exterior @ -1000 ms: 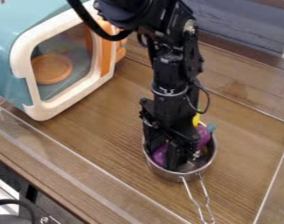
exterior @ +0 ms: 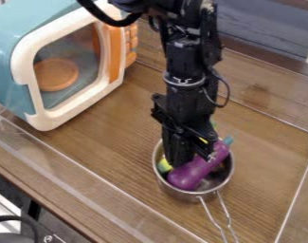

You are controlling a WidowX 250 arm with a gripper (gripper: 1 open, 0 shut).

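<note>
A steel pot (exterior: 213,191) with a wire handle sits on the wooden counter. Inside it lies a purple eggplant (exterior: 190,174), with bits of yellow and green beside it. The black gripper (exterior: 172,157) reaches down over the pot's back left part, beside the eggplant. Its fingertips are dark and partly hidden, so whether anything is between them cannot be told.
A toy microwave (exterior: 37,47) in blue, white and orange stands at the upper left, with an orange plate inside. The counter (exterior: 105,161) is bare left of the pot. A wall (exterior: 263,33) runs along the back.
The gripper has moved up and left from low over the pot, uncovering much more of the eggplant.
</note>
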